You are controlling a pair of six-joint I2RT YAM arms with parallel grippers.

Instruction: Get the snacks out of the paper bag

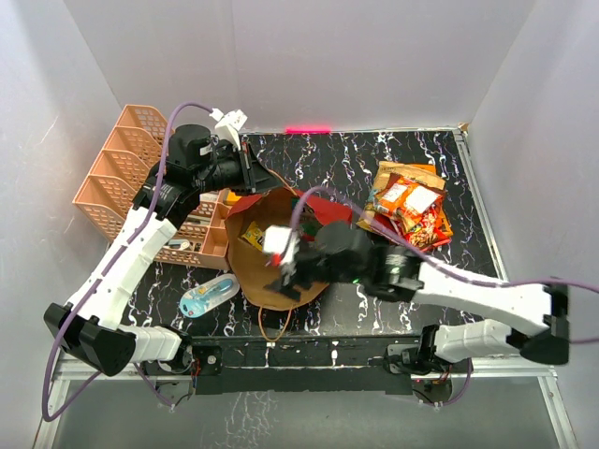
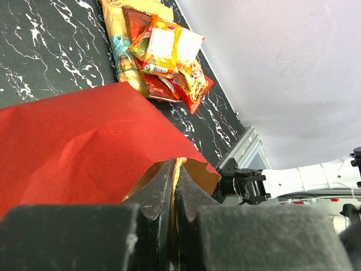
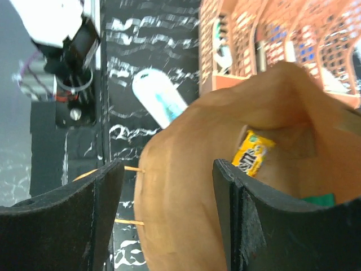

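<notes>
The paper bag [image 1: 245,272], brown inside and red outside, lies tilted with its mouth towards the front. Inside it are a yellow snack pack [image 3: 252,153] and a green pack [image 3: 320,200], the green one mostly hidden. My left gripper is shut on one of the bag's handles, pinching its thin brown cord. Over the bag's front edge hangs my right gripper, blurred in the top view. Its fingers [image 3: 107,195] stand apart, with the bag's wall and a bit of the table visible beyond the gap. Several snack packs [image 1: 409,206] form a pile at the right.
An orange compartment rack [image 1: 122,173] stands at the left, behind the left arm. A pale blue packet [image 1: 209,295] lies left of the bag. The dark marbled table [image 1: 323,154] is bare along the back middle.
</notes>
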